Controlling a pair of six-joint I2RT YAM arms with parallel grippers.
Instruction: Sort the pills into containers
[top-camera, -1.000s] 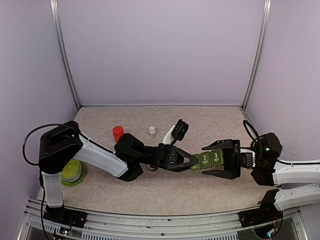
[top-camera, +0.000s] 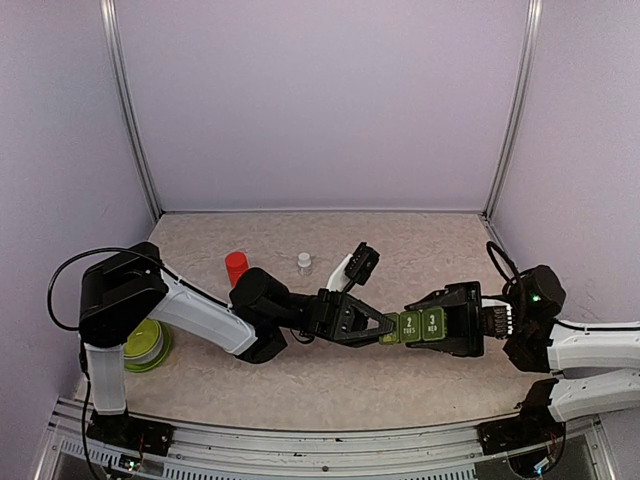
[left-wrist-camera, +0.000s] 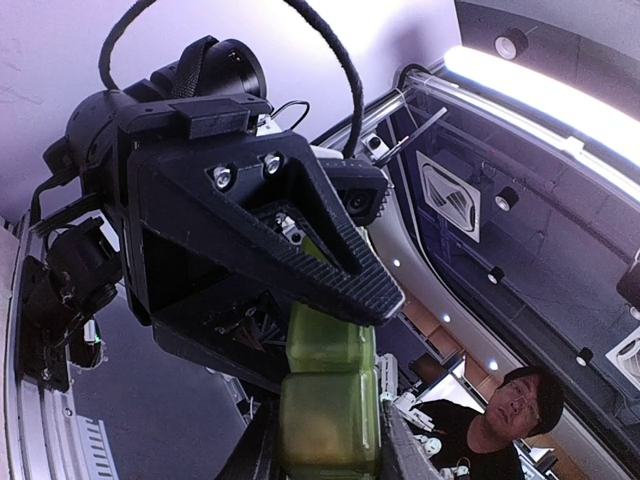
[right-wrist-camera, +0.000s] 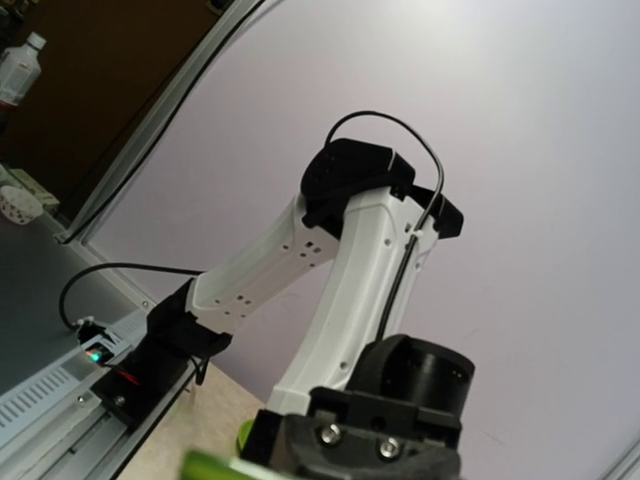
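A green pill box (top-camera: 421, 324) with lids marked 2 TUES and 3 WED is held above the table between both arms. My left gripper (top-camera: 386, 329) is shut on its left end. From the right, my right gripper (top-camera: 411, 326) is shut on the box, one finger above and one below. In the left wrist view the box (left-wrist-camera: 328, 425) rises from between the left fingertips, with the right gripper's ridged fingers (left-wrist-camera: 340, 270) beside it. Only a blurred green edge of the box (right-wrist-camera: 215, 467) shows in the right wrist view. No pills can be made out.
Behind the left arm stand a red-capped container (top-camera: 236, 264) and a small white-capped bottle (top-camera: 304, 263). Green bowls (top-camera: 150, 345) sit at the left, partly hidden by the left arm. The table's back right and front middle are clear.
The right gripper's fingers have drawn together onto the pill box from a wider opening. The box has tilted slightly and now sits straighter. The left arm has barely moved.
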